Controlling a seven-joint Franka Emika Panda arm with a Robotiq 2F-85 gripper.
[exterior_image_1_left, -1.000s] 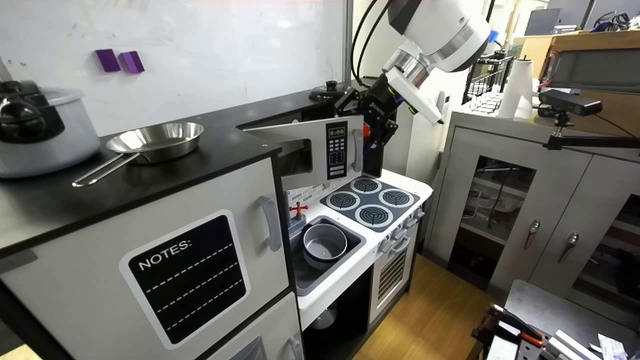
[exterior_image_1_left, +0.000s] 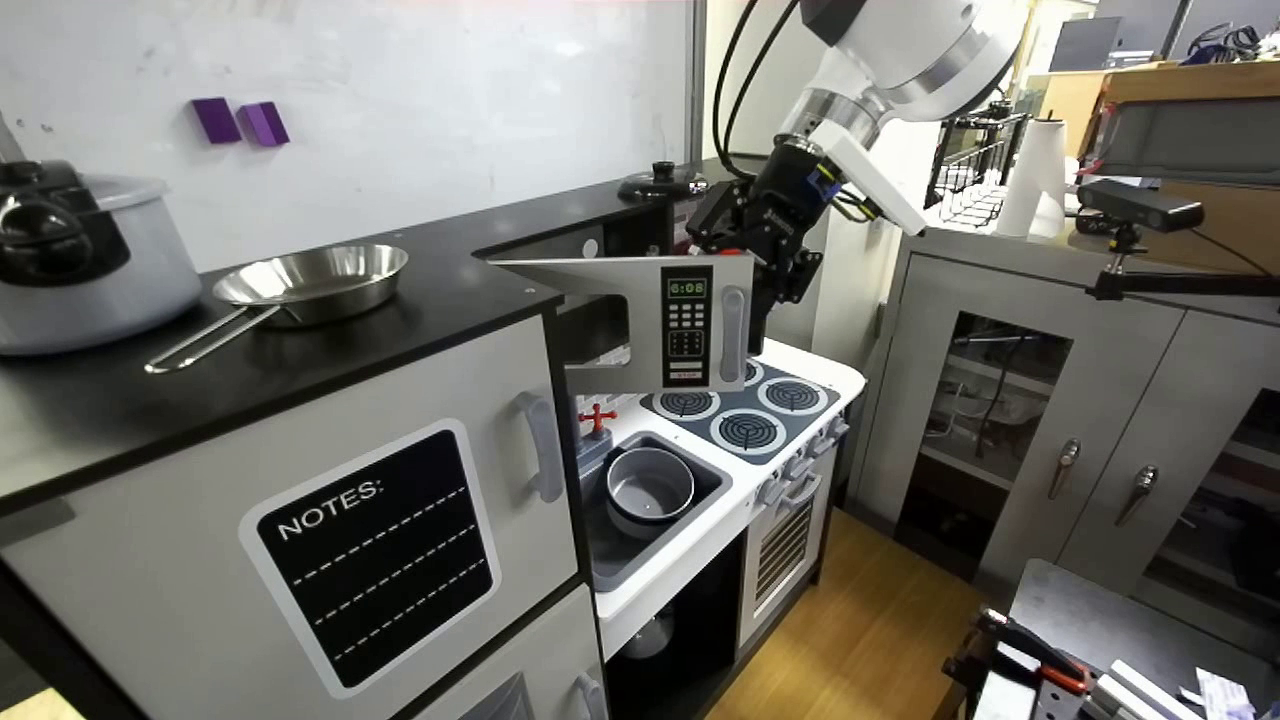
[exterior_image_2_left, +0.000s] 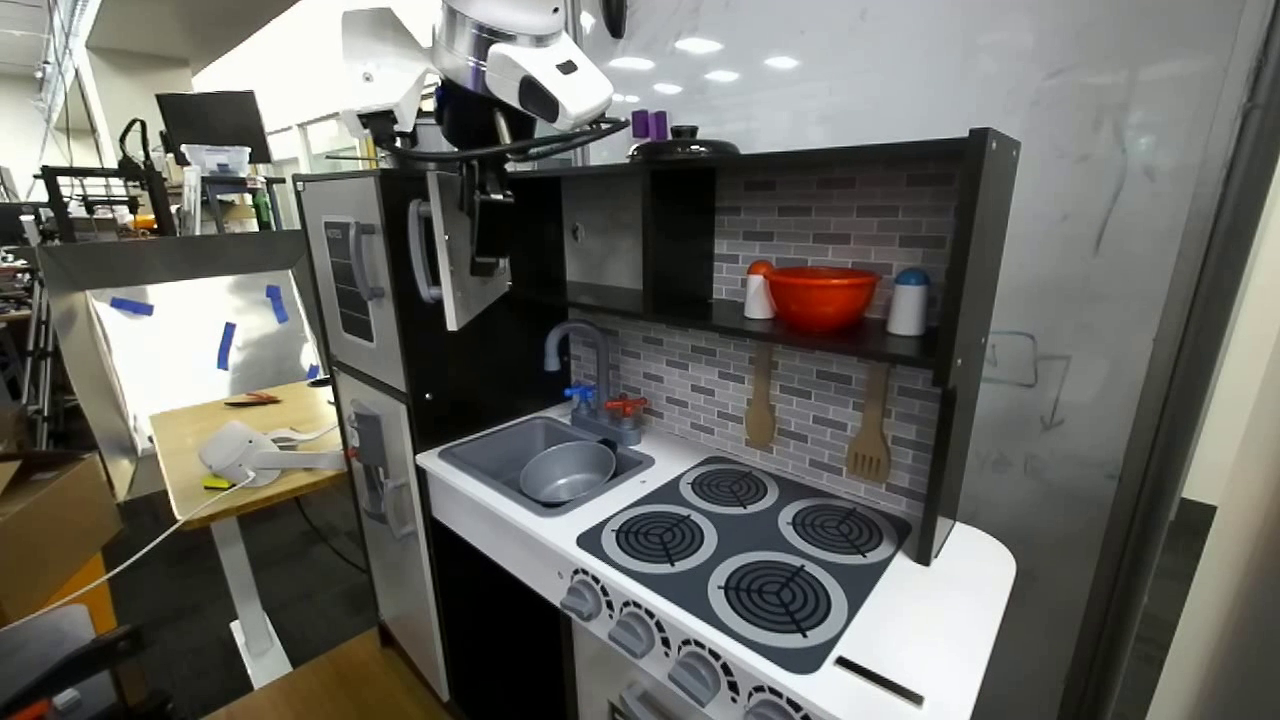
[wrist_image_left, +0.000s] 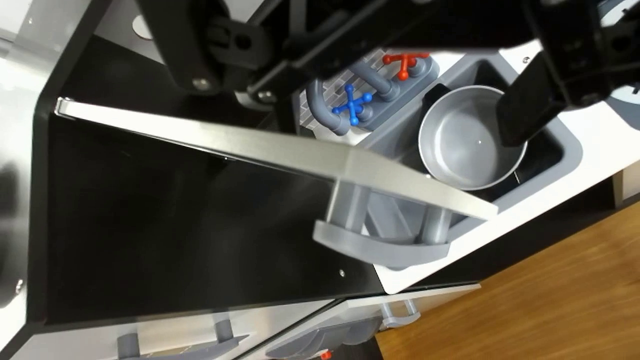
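Observation:
The microwave door (exterior_image_1_left: 648, 314), grey with a black keypad panel, stands swung out from the toy kitchen. My gripper (exterior_image_1_left: 774, 270) is at its free end, partly hidden behind it in exterior view 1. Exterior view 2 has a dark finger (exterior_image_2_left: 486, 228) in front of the door's inner face (exterior_image_2_left: 462, 258). In the wrist view my gripper is open, its fingers wide apart with nothing held between them. One finger (wrist_image_left: 288, 105) is close to the inner side of the door (wrist_image_left: 258, 141); contact cannot be told. The grey handle (wrist_image_left: 384, 246) is on the opposite side.
Below is the sink (exterior_image_2_left: 480, 450) with a grey pot (exterior_image_2_left: 567, 472) and a faucet (exterior_image_2_left: 582, 360). The stove top (exterior_image_2_left: 744, 552) is clear. A shelf holds a red bowl (exterior_image_2_left: 822, 298) and two shakers. A steel pan (exterior_image_1_left: 314, 284) rests on the black counter.
The microwave door has swung farther out, toward the exterior view 1 camera. Pot and pan have stayed put.

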